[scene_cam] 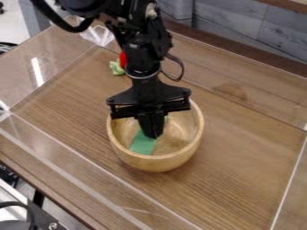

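Note:
My black gripper [151, 121] reaches down into a tan bowl [168, 158] in the middle of the view, its fingertips low over the bowl's inside and shut, with nothing visible between them. A green item [143, 144] lies in the left part of the bowl, just under and left of the fingertips. Whether the fingertips touch it is hard to tell.
Behind the arm, a red object [122, 59] with green beside it is partly hidden. The wooden table [246, 153] is clear to the right and left of the bowl. A grey wooden wall [252, 27] borders the back.

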